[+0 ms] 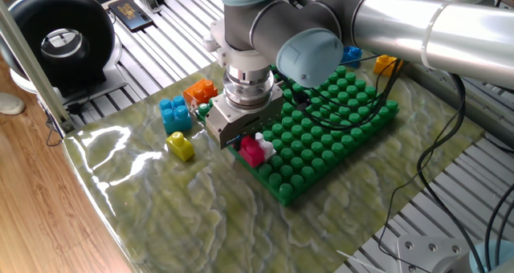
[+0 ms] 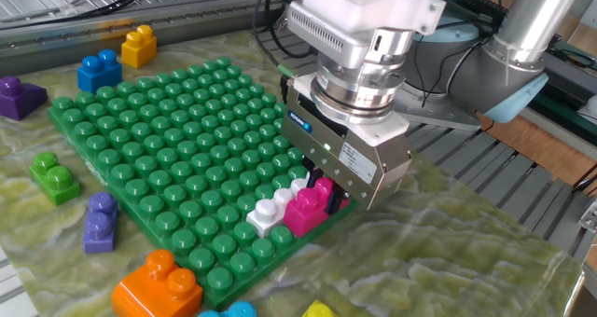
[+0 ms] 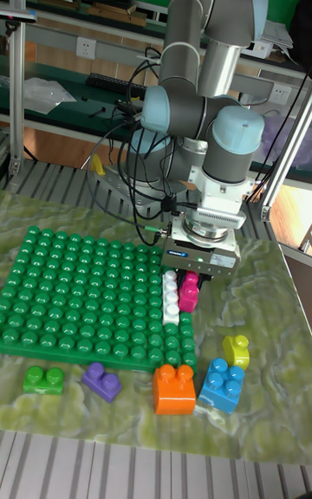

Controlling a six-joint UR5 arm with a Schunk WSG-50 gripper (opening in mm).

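Note:
A pink brick stands at the edge of the green baseplate, right beside a white brick. My gripper is low over the plate, its dark fingers on either side of the pink brick's rear part, shut on it. In exterior view 3 the pink brick lies alongside the white one, at the plate's right side. Whether the pink brick is fully seated on the studs cannot be made out. From exterior view 1 the gripper body hides the fingertips.
Loose bricks surround the plate: orange, light blue, yellow, purple and green. Dark blue and yellow-orange bricks lie beyond its far side. Cables hang from the arm. Most plate studs are bare.

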